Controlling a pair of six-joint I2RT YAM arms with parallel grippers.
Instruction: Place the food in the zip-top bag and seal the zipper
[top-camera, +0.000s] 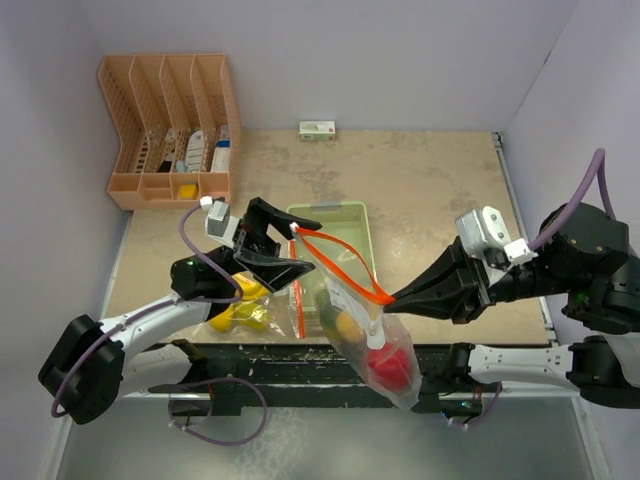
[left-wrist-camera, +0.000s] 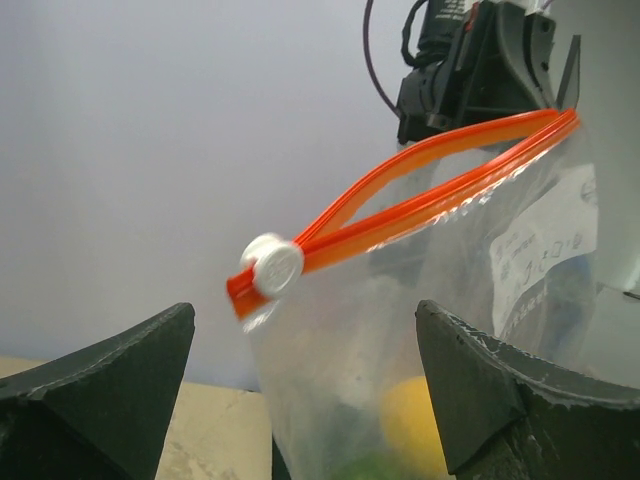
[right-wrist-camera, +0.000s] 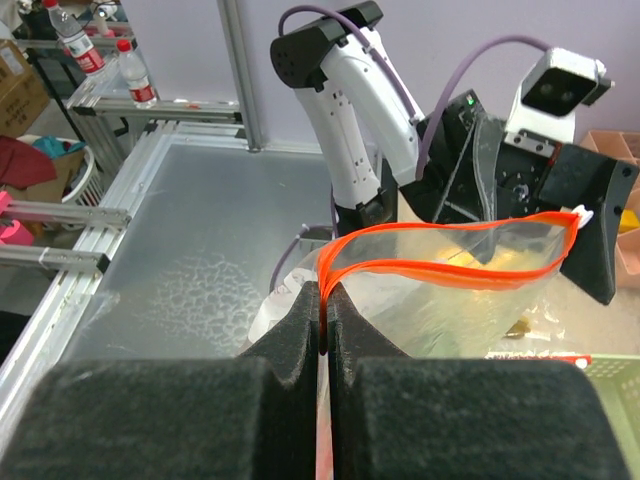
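A clear zip bag (top-camera: 355, 330) with red, yellow and green food inside hangs from my right gripper (top-camera: 392, 300), shut on its orange-edged top corner (right-wrist-camera: 323, 300). My left gripper (top-camera: 300, 244) is open around the bag's other top end, where a white slider (left-wrist-camera: 272, 265) sits on the orange zipper between the fingertips, not gripped. The zipper strips bow apart along the middle in the top and right wrist views.
A green bin (top-camera: 350, 215) stands behind the bag. Another bag with yellow items (top-camera: 250, 315) lies at the left. An orange divided organizer (top-camera: 120, 190) and a small box (top-camera: 317, 130) are at the back.
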